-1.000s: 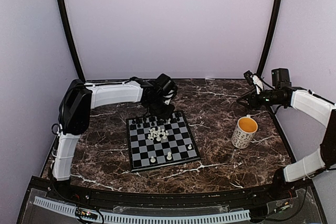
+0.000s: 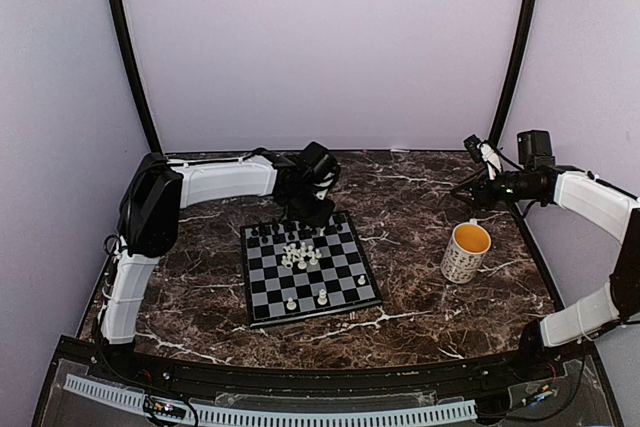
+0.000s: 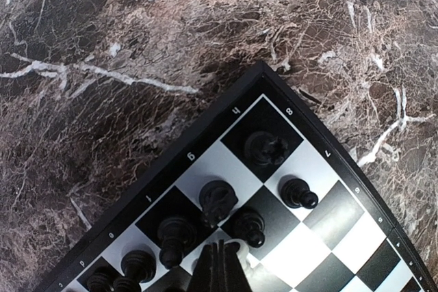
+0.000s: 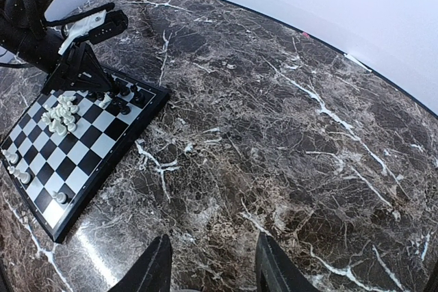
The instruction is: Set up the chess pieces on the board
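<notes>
The checkered board (image 2: pixel 262 297) lies left of the table's middle. Over its far edge is my left gripper, its fingers pressed together and shut. Just behind those tips, partly covered, shows a white piece (image 3: pixel 243 256); whether they touch it I cannot tell. Black pieces stand around it: a rook (image 3: pixel 265 148) in the corner, a knight (image 3: pixel 219 200), and pawns (image 3: pixel 298 193) in front. Loose white pieces (image 2: pixel 300 256) are heaped mid-board. Off to the right, clear of the board, my right gripper is open and empty.
A patterned mug (image 2: pixel 462 261) with an orange inside stands right of the board. Three white pieces (image 2: pixel 323 297) are set apart toward the board's near side. Bare marble tabletop (image 4: pixel 226 148) lies between board and mug.
Over the last second my left arm has shifted slightly right and down at the board's far edge. The right arm, the mug and the visible pieces look unmoved.
</notes>
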